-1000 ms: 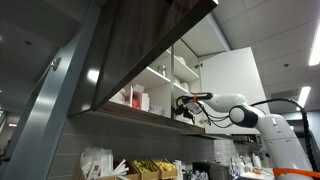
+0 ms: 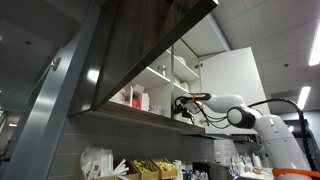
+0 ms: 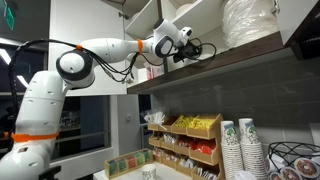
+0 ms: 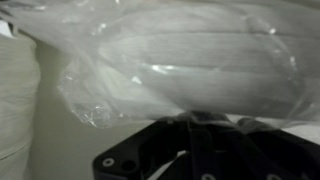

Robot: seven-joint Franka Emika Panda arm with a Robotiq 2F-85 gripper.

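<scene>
My gripper (image 2: 181, 106) is up at the open wall cabinet, at the end of the outstretched white arm. From the other side it shows as a dark shape (image 3: 190, 46) beside the shelf edge. In the wrist view its black fingers (image 4: 180, 138) reach against a clear plastic wrapping (image 4: 190, 75) around a pale, ribbed stack. The fingers are shut; whether any film lies between the tips is hidden. A large wrapped white stack (image 3: 253, 22) stands on the shelf close to the gripper.
Another white wrapped stack (image 4: 15, 105) stands at the left of the wrist view. The dark cabinet bottom (image 3: 235, 56) runs beneath the gripper. Below are wooden bins (image 3: 195, 128) of packets and paper cup stacks (image 3: 231, 145). A raised cabinet door (image 2: 150, 45) hangs nearby.
The arm's lower part has shifted slightly over the last second. At the cabinet, the gripper looks to be in the same place, and the shelf contents look unchanged.
</scene>
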